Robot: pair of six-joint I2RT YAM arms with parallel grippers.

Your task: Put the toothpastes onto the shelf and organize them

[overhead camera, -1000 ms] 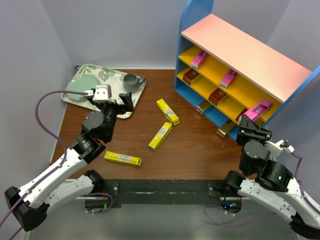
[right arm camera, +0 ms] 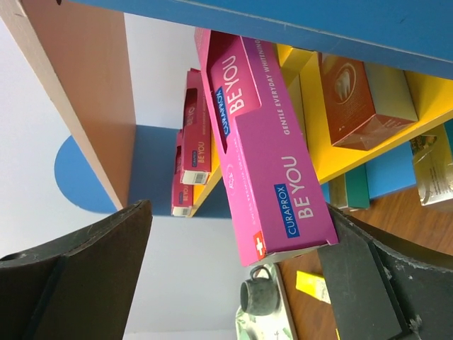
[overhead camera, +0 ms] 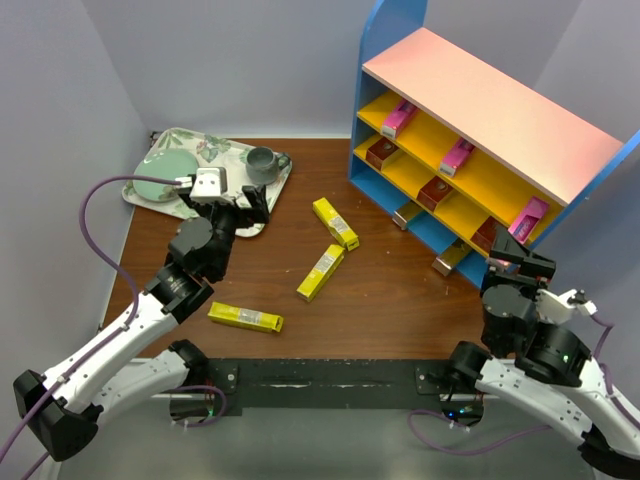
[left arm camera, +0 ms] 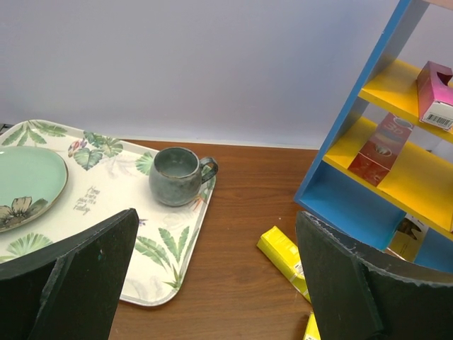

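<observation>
At the right end of the shelf's top yellow board, a pink toothpaste box (right arm camera: 272, 152) lies with its front end poking out toward my right gripper. That gripper is open; the box's near end sits between the spread fingers, close to the right-hand one. Two more pink boxes (overhead camera: 398, 118) (overhead camera: 457, 157) rest farther left on the same board. Brown-red boxes (overhead camera: 435, 192) stand on the middle board, gold ones (overhead camera: 452, 257) on the blue bottom. Several yellow boxes (overhead camera: 321, 272) lie on the table. My left gripper hangs open and empty over the table's left side.
A leaf-patterned tray (left arm camera: 92, 191) with a green plate (left arm camera: 32, 180) and a grey mug (left arm camera: 177, 176) occupies the back left. The shelf's blue side panel (right arm camera: 297, 25) is close beside the right gripper. The table's front middle is bare.
The right gripper has shifted slightly to the right and back from the shelf. The rightmost pink box has turned and now lies more in line with the other pink boxes. The left arm has barely moved.
</observation>
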